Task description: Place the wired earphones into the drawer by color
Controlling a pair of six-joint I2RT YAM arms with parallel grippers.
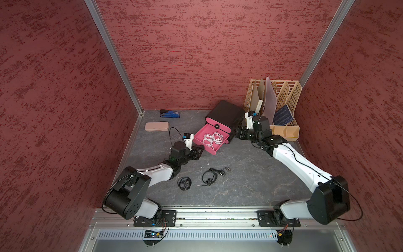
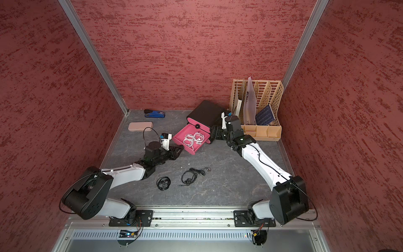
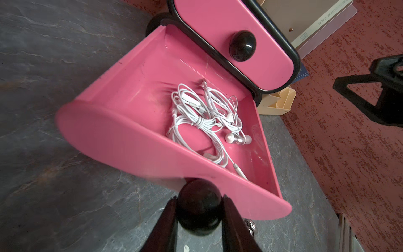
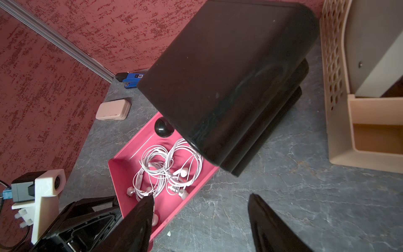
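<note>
A pink drawer (image 3: 138, 79) stands pulled out of a black cabinet (image 4: 226, 75), with several coiled white earphones (image 3: 201, 119) lying in it. Between the fingers of my left gripper sits the drawer's round black knob (image 3: 199, 205), and the fingers are shut on it. My right gripper is open and empty, beside the cabinet's right side and above the table. Two black coiled earphones lie on the table toward the front: one bundle (image 1: 184, 183) at left and a looser bundle (image 1: 212, 176) right of it. A second, shut pink drawer (image 3: 218, 25) shows above the open one.
A beige file rack (image 1: 289, 132) with folders stands at the back right, close to my right arm. At the back left lie a pink case (image 1: 157, 126) and a blue stapler (image 1: 170, 113). The front right of the table is clear.
</note>
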